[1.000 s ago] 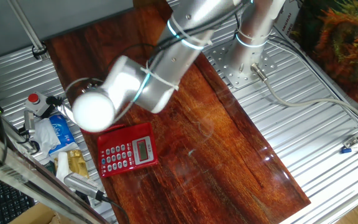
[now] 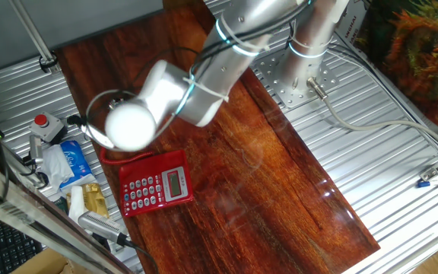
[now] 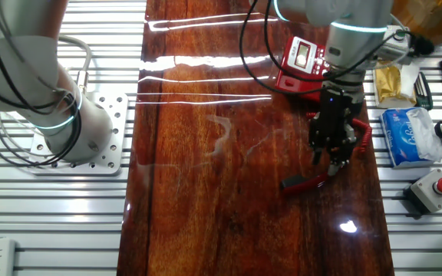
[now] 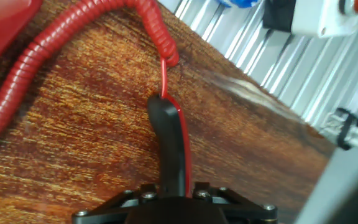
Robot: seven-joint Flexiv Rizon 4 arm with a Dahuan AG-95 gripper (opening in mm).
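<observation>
The red desk telephone (image 2: 155, 183) lies on the brown wooden table with its keypad and small display facing up. Its red and black handset (image 3: 305, 184) is off the base, beside it. In the wrist view the handset (image 4: 171, 140) runs lengthwise into my gripper, which is open over it. A coiled red cord (image 4: 73, 31) leads from the handset's far end toward the phone body. From the second exterior view, my gripper (image 3: 331, 162) points down at one end of the handset. In the first exterior view, the arm hides gripper and handset.
Beyond the table's edge are a red-button box (image 3: 436, 190), a blue tissue pack (image 3: 409, 138) and a gold packet (image 3: 394, 86). The wooden table (image 2: 265, 190) is bare across its middle. Black cables hang along the arm.
My arm's wrist has shifted right and slightly toward the top of the first exterior view. The phone base has stayed put.
</observation>
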